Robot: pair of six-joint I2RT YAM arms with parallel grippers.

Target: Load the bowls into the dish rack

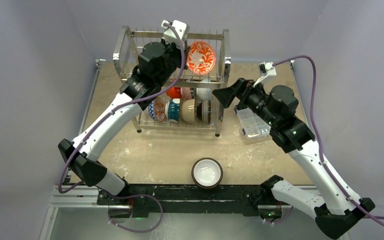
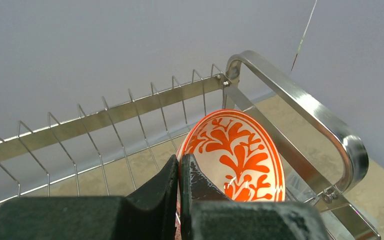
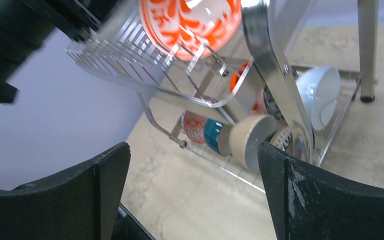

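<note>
An orange-patterned bowl (image 1: 201,57) stands on edge at the right end of the rack's upper tier. At its left rim is my left gripper, shut on the thin edge. The dish rack (image 1: 180,84) holds several bowls on its lower tier, among them a beige bowl (image 1: 188,111), a teal bowl (image 1: 173,111) and a white bowl (image 3: 317,95). A dark-rimmed white bowl (image 1: 207,173) sits upright on the table near the front edge. My right gripper (image 1: 221,97) is open beside the rack's right side, with nothing between its fingers.
A clear plastic box (image 1: 252,125) lies on the table right of the rack, partly under the right arm. The rack's curved metal end frame (image 2: 325,120) rises close beside the orange bowl. Open tabletop (image 1: 155,155) lies in front of the rack.
</note>
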